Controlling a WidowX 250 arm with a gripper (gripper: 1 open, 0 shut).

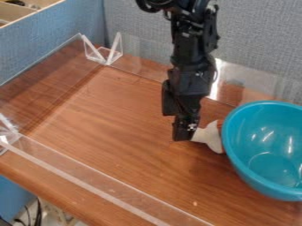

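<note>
My black gripper [185, 124] hangs low over the wooden table, left of a turquoise bowl [264, 150]. A white object [210, 137], perhaps a bulb-shaped vegetable, lies on the table between my gripper and the bowl, partly hidden behind the bowl's rim. The gripper's fingers point down just beside it; nothing shows held between them.
The wooden table [106, 124] is clear to the left and front. Low clear plastic walls edge it. A grey panel [260, 35] stands behind, and a pale box [24, 22] sits beyond the left edge.
</note>
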